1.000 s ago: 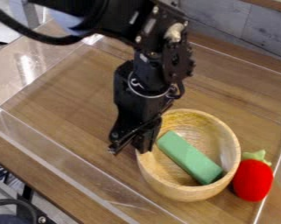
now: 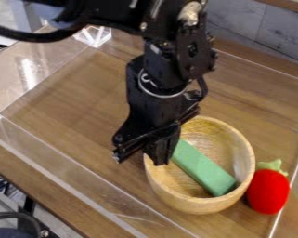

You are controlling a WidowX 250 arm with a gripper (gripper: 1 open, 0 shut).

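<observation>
A wooden bowl point(image 2: 176, 191) sits at the front right of the board, with a green block point(image 2: 207, 173) lying inside it. Directly to its right is a red toy vegetable with a green top point(image 2: 267, 191). My black gripper point(image 2: 145, 146) hangs at the bowl's back left rim, its lower parts partly in front of it. Its fingers are dark and overlap, so how far they are open and whether the rim is between them cannot be made out.
The wooden board point(image 2: 71, 112) is clear to the left, bordered by transparent strips. A grey wall point(image 2: 251, 37) stands at the back. Cables and metal frame parts show at the lower left.
The gripper has shifted and turned slightly, now reaching a little further over the bowl's rim. The bowl, block and red vegetable look unmoved.
</observation>
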